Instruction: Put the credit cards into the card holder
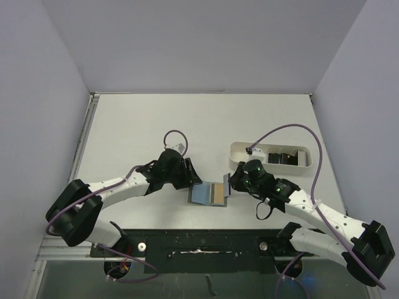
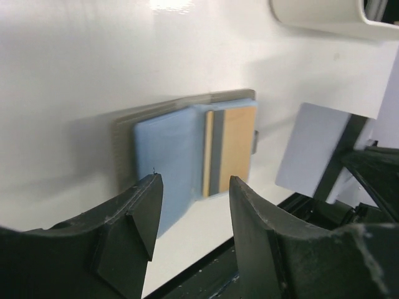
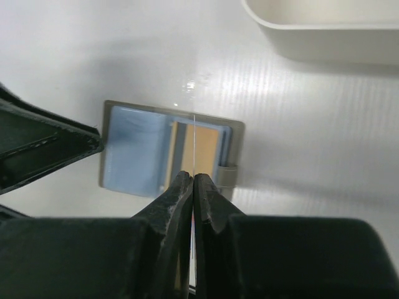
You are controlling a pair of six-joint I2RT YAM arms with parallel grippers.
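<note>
The blue card holder (image 1: 201,194) lies open on the table, a tan section with a dark stripe (image 2: 238,142) on its right half. My left gripper is open above and left of it, nothing between its fingers. My right gripper is shut on a thin card (image 2: 312,149), white with a black stripe in the left wrist view, held upright over the holder's right side; in the right wrist view it shows edge-on as a thin line.
A white tray (image 1: 248,146) with several dark and light cards stands behind my right gripper. The table (image 1: 143,112) is clear at the back and left.
</note>
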